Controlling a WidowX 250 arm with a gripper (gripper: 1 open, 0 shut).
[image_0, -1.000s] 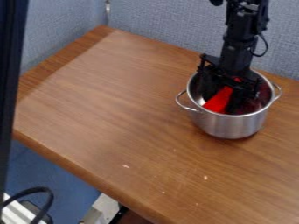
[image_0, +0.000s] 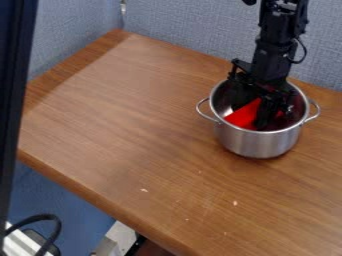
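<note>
A steel pot (image_0: 257, 142) with two side handles stands on the wooden table at the right. Inside it lies a red object (image_0: 245, 114), partly hidden by my black gripper (image_0: 262, 110), which reaches down into the pot from above. The fingertips are hard to make out against the dark interior, so whether they grip the red object cannot be seen.
The wooden table (image_0: 120, 130) is bare on the left and in front. Grey padded walls (image_0: 187, 30) bound it at the back and left. Cables and white hardware sit below the table's lower left edge.
My gripper has shifted slightly within the pot; the pot has moved very little, if at all.
</note>
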